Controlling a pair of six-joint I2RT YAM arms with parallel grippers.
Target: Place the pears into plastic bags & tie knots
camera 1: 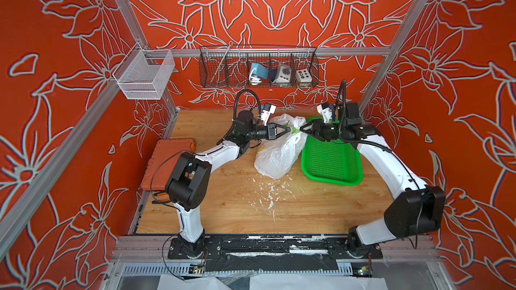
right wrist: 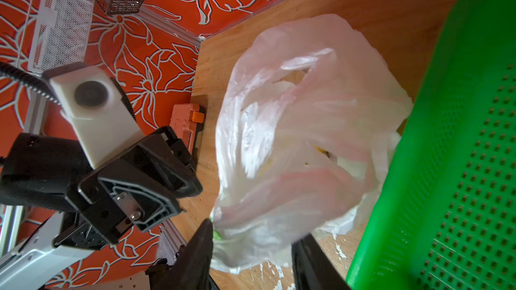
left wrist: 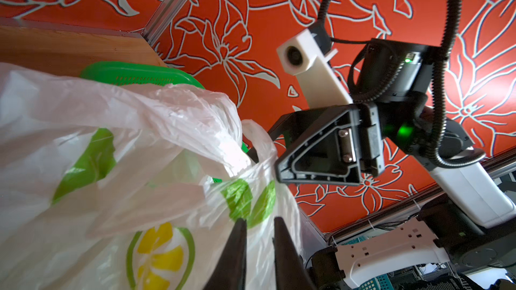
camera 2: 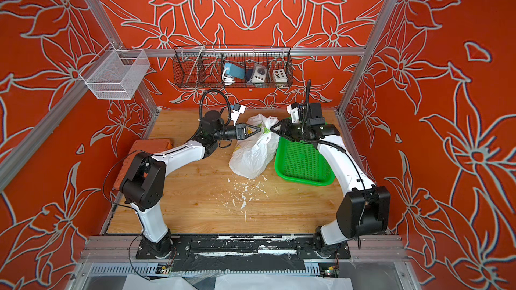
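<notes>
A white plastic bag (camera 1: 276, 158) with green and yellow print lies on the table left of the green tray, its twisted top between the grippers; any pears inside are hidden. My left gripper (camera 1: 285, 129) is at the bag's upper part from the left, its fingertips (left wrist: 236, 241) against the plastic in the left wrist view. My right gripper (camera 1: 304, 127) reaches the bunched top from the right; in the right wrist view its fingers stand open, with plastic between them.
The green tray (camera 1: 331, 171) sits right of the bag. An orange case (camera 1: 161, 163) lies at the left edge. Wire baskets (camera 1: 258, 59) hang on the back wall. The front of the table is clear apart from white scraps.
</notes>
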